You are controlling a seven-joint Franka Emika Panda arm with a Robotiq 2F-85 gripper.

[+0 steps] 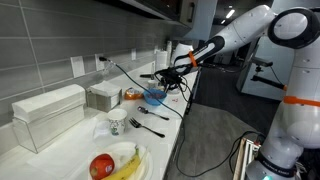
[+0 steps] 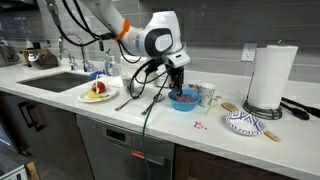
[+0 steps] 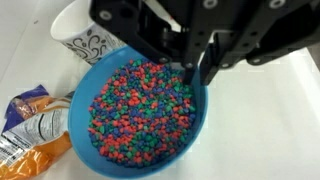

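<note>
A blue bowl (image 3: 98, 79) filled with small red, green and blue pieces takes up the middle of the wrist view. In exterior view 2 the bowl (image 2: 185, 104) rests on the white counter, with my gripper (image 2: 177, 86) reaching down over it. Dark fingers hang at the top of the wrist view, and my gripper meets the bowl's near rim there, apparently shut on it. The grip itself is partly covered by the gripper body. From exterior view 1 the bowl (image 1: 155, 97) shows at the far end, beneath my gripper.
Close by the bowl are a patterned white cup (image 3: 88, 32) and an orange snack bag (image 3: 35, 142). A paper towel roll (image 2: 271, 78) and a patterned plate (image 2: 244, 122) stand to the right in exterior view 2. Silver utensils (image 1: 150, 131) and a fruit plate (image 1: 120, 155) lie nearer exterior view 1.
</note>
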